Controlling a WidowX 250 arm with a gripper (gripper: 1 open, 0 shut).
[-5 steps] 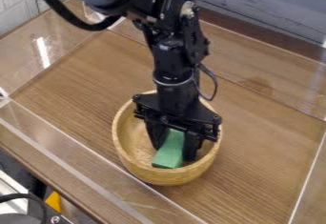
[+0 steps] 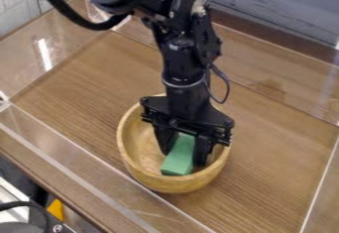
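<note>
A round yellow-tan bowl [image 2: 143,163] rests on the wooden table in the middle of the camera view. Inside it lies a green block [image 2: 179,160]. My black gripper [image 2: 184,146] reaches down from the top into the bowl, its fingers around the upper part of the green block, shut on it. The block's upper end is partly hidden by the gripper.
The wooden surface [image 2: 272,177] is clear to the left, right and behind the bowl. A pale wall borders the back. A dark cable and a small yellow object [image 2: 55,208] are at the lower left edge.
The gripper and green block have shifted very slightly within the bowl; otherwise the scene looks the same.
</note>
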